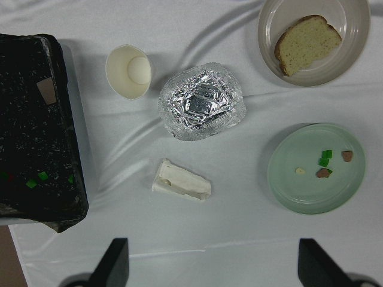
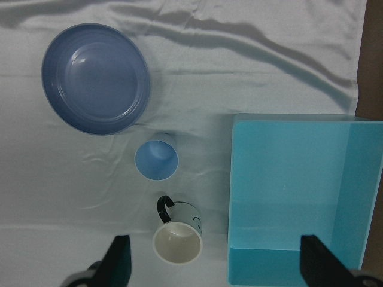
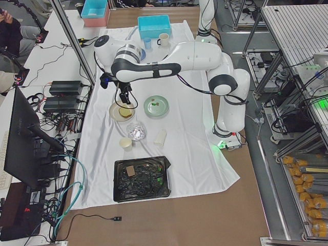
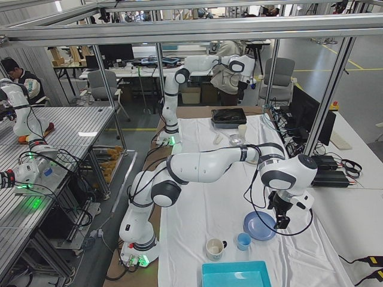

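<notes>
My left gripper and right gripper hang open and empty above a white cloth. Under the left are a black tray (image 1: 33, 131), paper cup (image 1: 122, 72), foil bowl (image 1: 200, 95), white wrapped item (image 1: 179, 184), bread (image 1: 305, 42) on a beige plate (image 1: 266, 30), and a green plate (image 1: 299, 185) with small green and brown pieces. Under the right are a blue plate (image 2: 96, 78), blue cup (image 2: 155, 156), mug (image 2: 177, 242) and turquoise bin (image 2: 293, 185).
Both arms reach over the table from its side. A monitor (image 3: 28, 148) and cables stand on a neighbouring table. Parts of the white cloth (image 2: 269, 84) are clear.
</notes>
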